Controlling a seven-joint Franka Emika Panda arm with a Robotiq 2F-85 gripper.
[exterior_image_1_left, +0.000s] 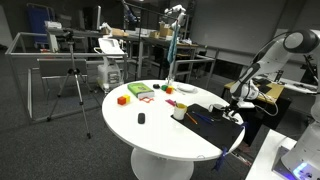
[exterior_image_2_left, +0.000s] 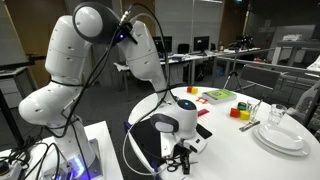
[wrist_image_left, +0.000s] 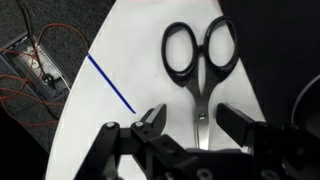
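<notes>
In the wrist view, black-handled scissors (wrist_image_left: 201, 62) lie on the white table, their handle loops pointing away from my gripper. The two black fingers stand apart, one on each side of the scissors' metal blades below the pivot. The blade tips run down between the fingers and partly out of sight. Whether either finger touches the metal I cannot tell. Exterior view 1 has the gripper (exterior_image_1_left: 238, 112) low at the right side of the table; in exterior view 2 the arm's white body hides much of that spot.
A dark mat (exterior_image_1_left: 208, 128) covers part of the round white table (exterior_image_1_left: 130, 118). A cup (exterior_image_1_left: 180, 112) stands by the mat, and a green box (exterior_image_1_left: 140, 88) lies farther back. A blue line (wrist_image_left: 110, 83) shows near the table edge. The table's front left is mostly clear.
</notes>
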